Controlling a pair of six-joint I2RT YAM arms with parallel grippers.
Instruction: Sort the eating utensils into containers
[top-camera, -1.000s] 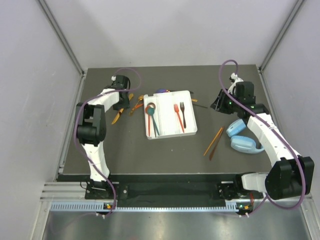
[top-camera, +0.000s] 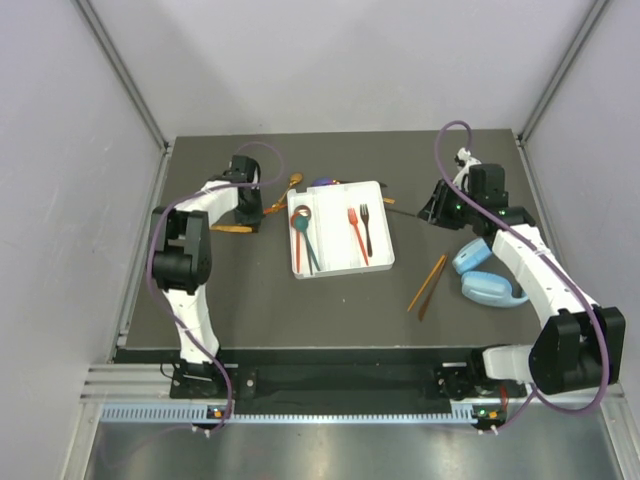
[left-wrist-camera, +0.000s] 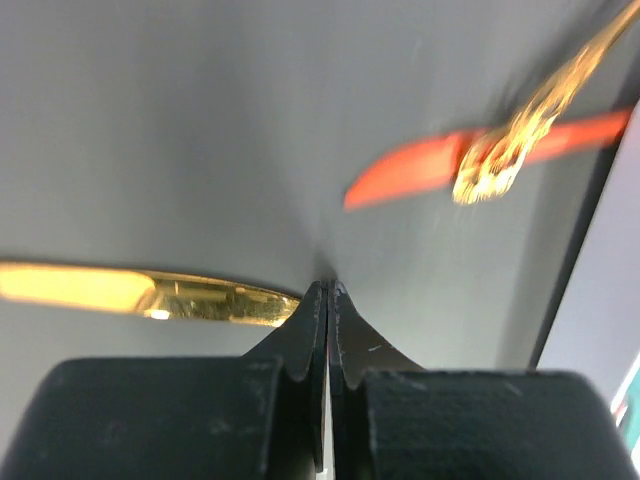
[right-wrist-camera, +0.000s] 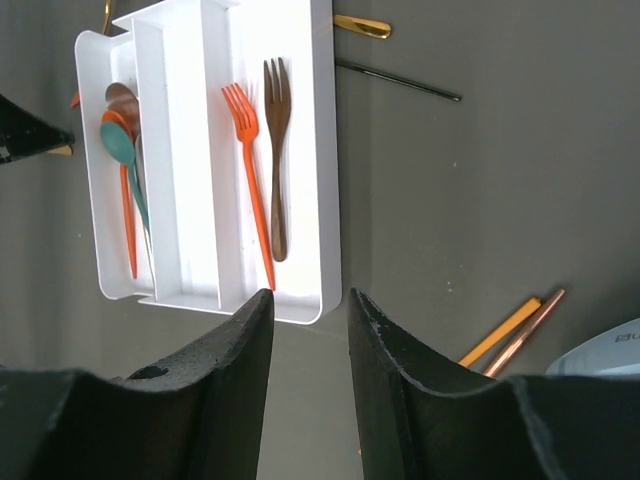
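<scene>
My left gripper is shut and low on the grey table, beside the end of a gold utensil handle (left-wrist-camera: 90, 287). An orange knife (left-wrist-camera: 410, 168) lies ahead of it with a gold utensil (left-wrist-camera: 510, 140) across it. The white divided tray (top-camera: 337, 256) holds spoons (right-wrist-camera: 118, 142) in its left compartment and an orange fork (right-wrist-camera: 251, 180) and dark fork (right-wrist-camera: 278, 170) in the right. My right gripper hangs open above the right side of the table, nothing between its fingers.
A gold handle (right-wrist-camera: 362, 26) and dark thin utensil (right-wrist-camera: 400, 80) lie by the tray's far right. Two sticks (top-camera: 427, 282) and blue plastic items (top-camera: 486, 288) lie at right. The front middle is clear.
The gold utensil by my left gripper has swung from diagonal to nearly sideways. That gripper's fingers closed without catching the gold utensil, and there is nothing between them. The left gripper has shifted slightly. The right arm is nearly unchanged.
</scene>
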